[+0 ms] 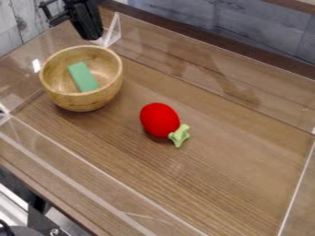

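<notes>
A wooden bowl (pixel 106 89) sits at the upper left with a green block (pixel 81 76) inside it. My black gripper (pixel 84 33) is at the top edge, above and behind the bowl, only its lower part in frame; whether its fingers are open or shut is hard to make out. A red object with a pale green leafy end (pixel 161 120) lies on the table right of and below the bowl.
The wooden table (pixel 234 184) is clear across the right and lower parts. Its edge shows at the lower left, and a grey area lies beyond it in the top right corner.
</notes>
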